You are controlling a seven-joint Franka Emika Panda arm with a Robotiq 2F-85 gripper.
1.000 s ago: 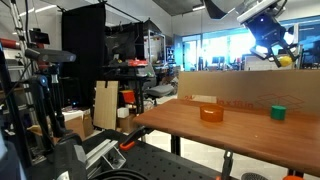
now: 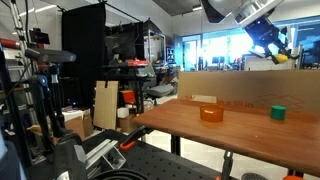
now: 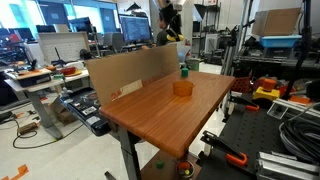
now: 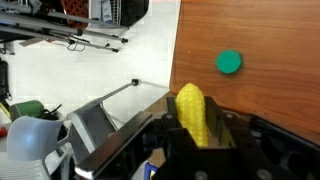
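My gripper is shut on a yellow object, which sticks out beyond the fingers in the wrist view. In exterior view 1 this yellow object shows small at the end of the raised arm, high over the back right of the table. A green round item stands on the tabletop, below the gripper and apart from it; from above it appears as a green disc. An orange bowl sits nearer the middle of the table, and its inside is hard to see.
The brown wooden table is otherwise mostly clear. An upright cardboard-coloured panel runs along its far edge. Beyond the table edge, the wrist view shows pale floor and a grey chair.
The arm's end has shifted slightly left in exterior view 1, still high up with the yellow object. The bowl and the green item have stayed in place.
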